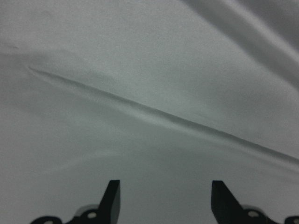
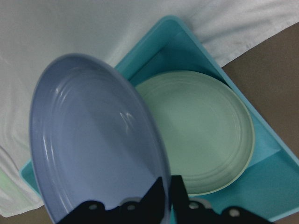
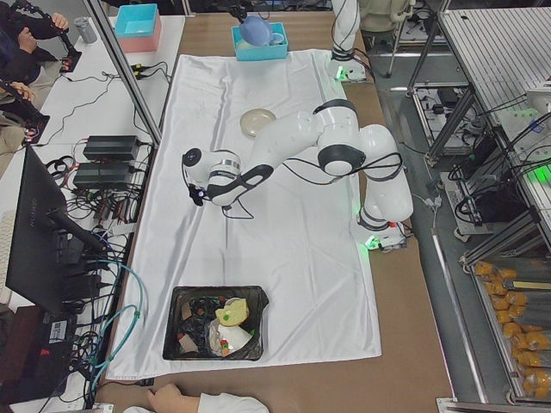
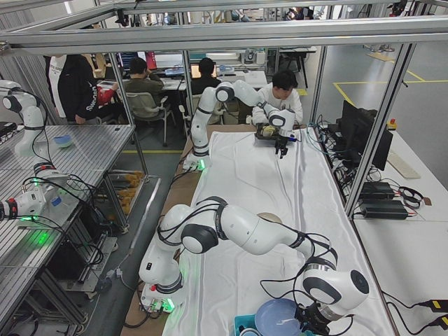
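Note:
My left gripper (image 3: 197, 194) (image 4: 281, 148) is open low over the white cloth (image 1: 149, 70), nothing between its fingers. My right gripper (image 4: 311, 322) is shut on the rim of a blue plate (image 3: 255, 28) (image 4: 276, 318) (image 2: 93, 130), held tilted over a teal bin (image 3: 261, 53) (image 2: 271, 191). A pale green plate (image 2: 205, 130) lies in that bin. A beige plate (image 3: 258, 119) lies on the cloth, partly hidden by an arm in the camera right view.
A black lined container (image 3: 215, 353) with mixed items stands at the other end of the cloth. A person's hand (image 3: 172, 403) is at that edge. Monitor (image 3: 34, 232) and cabled boxes line the side. Much of the cloth is clear.

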